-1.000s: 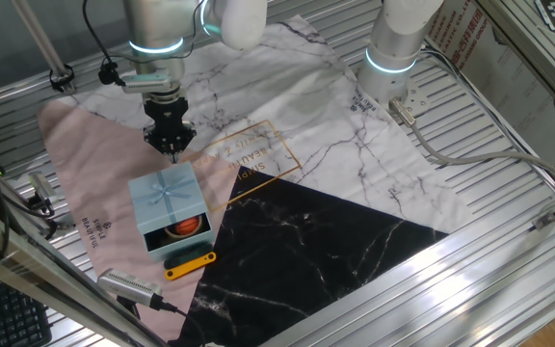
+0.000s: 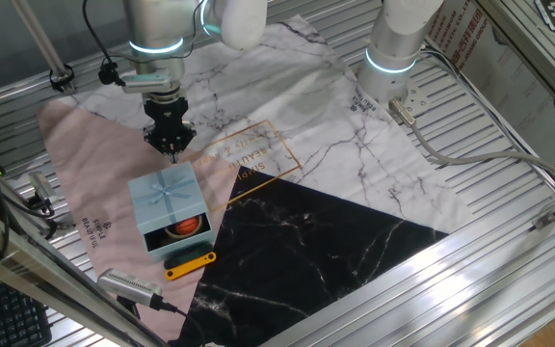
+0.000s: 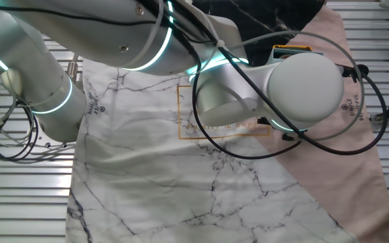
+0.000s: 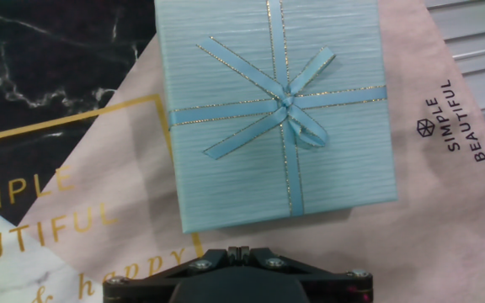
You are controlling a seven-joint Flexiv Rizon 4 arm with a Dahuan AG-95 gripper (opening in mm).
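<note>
A light blue gift box [image 2: 170, 245] stands on the pink part of the cloth. Its lid [image 2: 167, 196], tied with a blue ribbon bow [image 4: 285, 101], is shifted toward the arm, leaving the opposite side uncovered. Inside that gap an orange-red round item [image 2: 187, 226] shows. My gripper [image 2: 173, 154] points down just beyond the lid's edge on the arm side. In the wrist view the fingertips of my gripper meet, with nothing visible between them, and the lid's near edge lies ahead of them. The arm hides most of the box in exterior view 2.
A yellow-and-black tool [image 2: 191, 266] lies against the box's side away from the arm. White and black marble-patterned cloth [image 2: 306, 255] to the right is bare. The arm's base [image 2: 390, 72] stands at the back right; a grey device with a cable [image 2: 131, 287] sits near the front left.
</note>
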